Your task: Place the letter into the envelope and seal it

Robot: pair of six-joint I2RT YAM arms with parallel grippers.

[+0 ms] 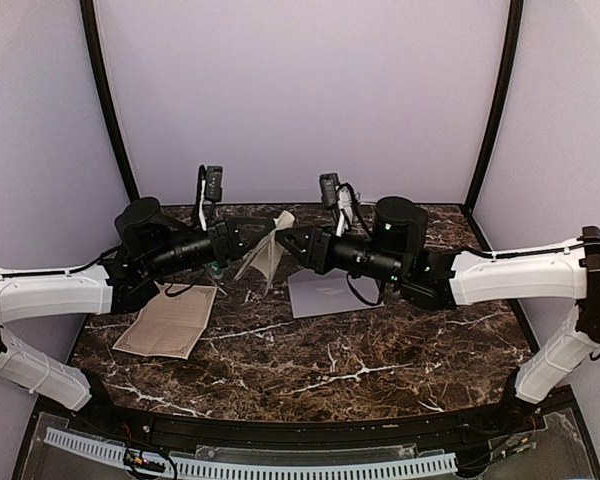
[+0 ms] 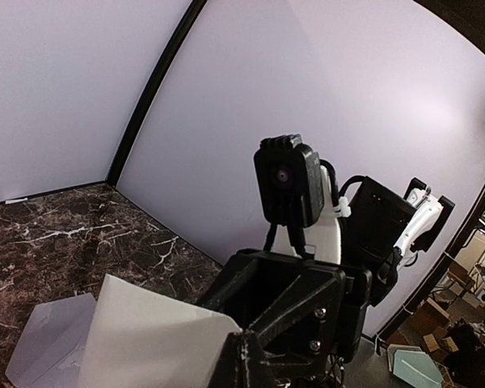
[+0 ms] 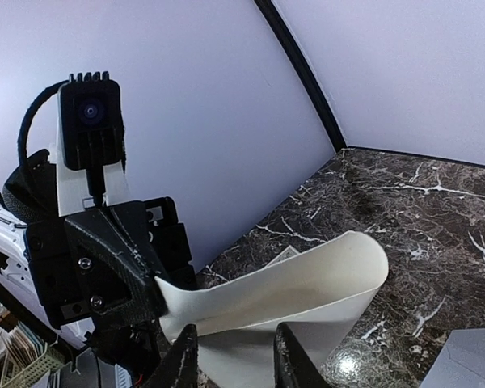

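Note:
A curled white paper (image 1: 267, 256) hangs between the two arms, above the middle of the table. My left gripper is shut, and its tips pinch one edge of the paper. In the right wrist view the paper (image 3: 323, 283) bows into two layers with a gap between them. My right gripper is part open, its two fingers apart right at the lower layer; whether they touch it cannot be told. A printed letter sheet (image 1: 168, 322) lies flat at the left. A lilac-white folded sheet (image 1: 330, 294), envelope-like, lies under the right arm.
Dark marble table (image 1: 350, 360) is otherwise bare across the front and right. Pale walls close in the back and sides. The two grippers stand almost tip to tip, with little room between them.

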